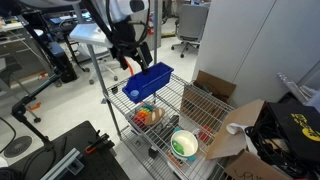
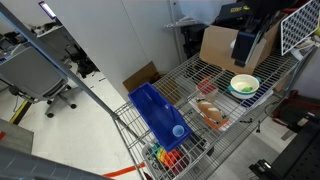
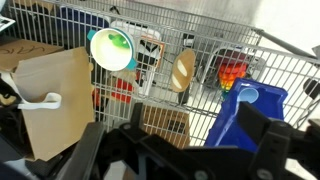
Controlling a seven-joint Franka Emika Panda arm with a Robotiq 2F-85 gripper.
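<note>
High above the wire rack (image 1: 205, 100), my gripper stands open, with nothing visible between its fingers. The blue tray (image 1: 150, 80) rests at one end of the rack, and a light blue cup (image 2: 180, 131) is in it. Along the rack are a white bowl with a green rim (image 3: 112, 48), a brown oval object (image 3: 183, 70) and a red, yellow and green item (image 3: 232, 72). In the wrist view my fingers stand in front of parts of the rack and the tray's lower end.
An open cardboard box (image 1: 235, 130) stands by the rack's right end, with dark gear (image 1: 295, 125) beside it. A metal post (image 2: 75, 65) rises near the tray's side of the rack. Much of the rack's middle is bare wire.
</note>
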